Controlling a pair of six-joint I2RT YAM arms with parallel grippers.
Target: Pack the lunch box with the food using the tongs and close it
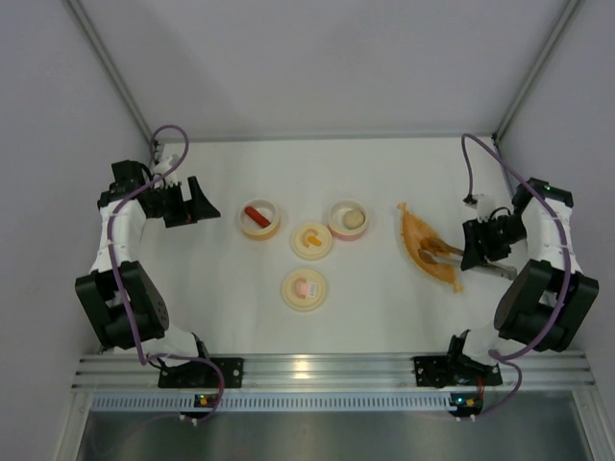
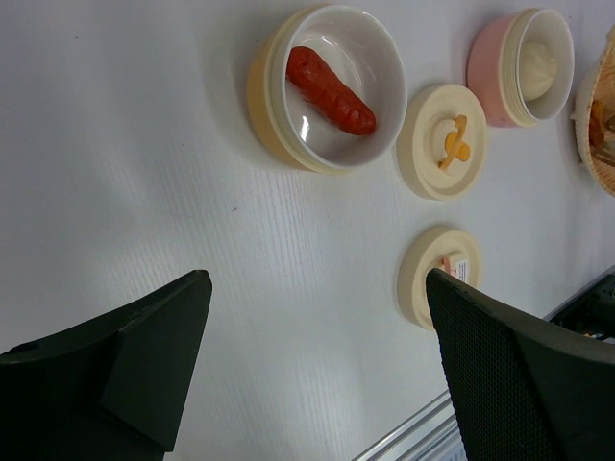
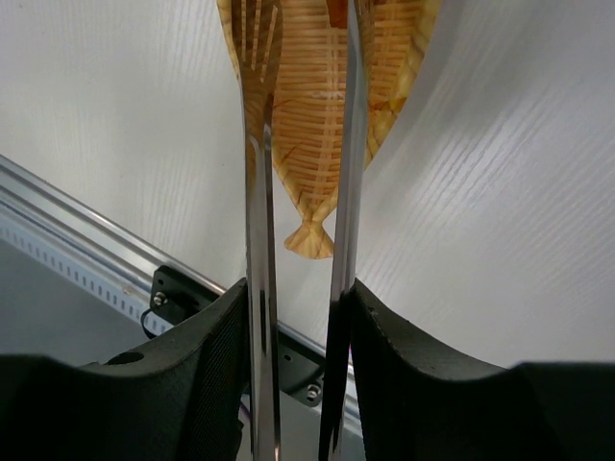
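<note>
A yellow bowl (image 1: 271, 225) with a red sausage (image 2: 331, 89) and a pink bowl (image 1: 338, 229) with a pale bun (image 1: 353, 219) stand mid-table. Two cream lids (image 1: 300, 248) lie nearby with small items on them. A fish-shaped woven basket (image 1: 415, 240) lies at the right. My right gripper (image 1: 473, 244) is over it, open, with long fork-like utensils (image 3: 259, 211) running between the fingers in the right wrist view; their tips are over the basket. My left gripper (image 1: 188, 206) stands open and empty at the left, away from the bowls.
The table (image 1: 221, 298) is clear around the left gripper and along the back. A metal rail (image 1: 317, 370) runs along the front edge.
</note>
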